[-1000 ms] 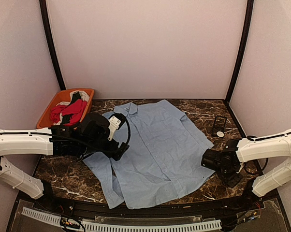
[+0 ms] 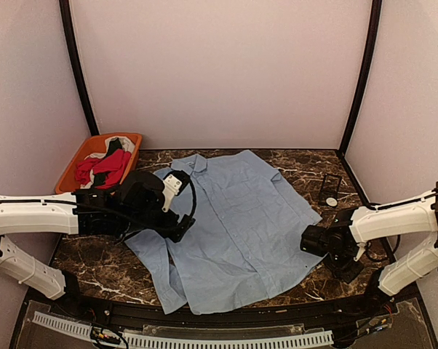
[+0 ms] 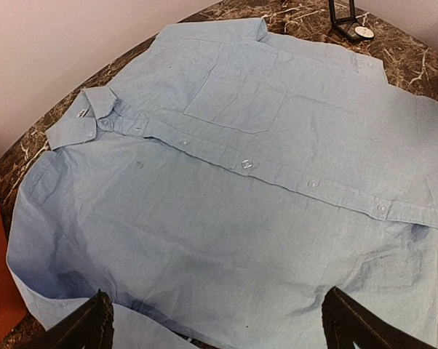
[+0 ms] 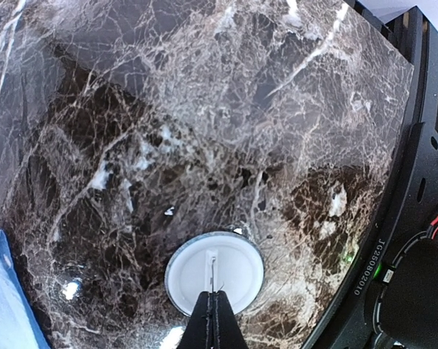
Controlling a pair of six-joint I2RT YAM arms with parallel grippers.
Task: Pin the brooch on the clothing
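Observation:
A light blue button-up shirt (image 2: 241,218) lies spread on the dark marble table, collar at the back. My left gripper (image 2: 181,229) hangs open over the shirt's left part; its two fingers frame the cloth in the left wrist view, with nothing between them. In the right wrist view a round white brooch (image 4: 237,276), its pin upward, lies on bare marble right of the shirt. My right gripper is shut, its tips at or over the brooch's pin; whether it grips the pin is unclear. In the top view that gripper hides the brooch.
An orange basket (image 2: 72,166) with red and white cloth stands at the back left. A small black stand (image 2: 326,183) with a pale disc (image 2: 331,202) stands right of the shirt. Black rails and wiring edge the table's front and right. Side walls close in both sides.
My right arm has shifted slightly left in the top view since about a second ago. The left arm and shirt are unchanged.

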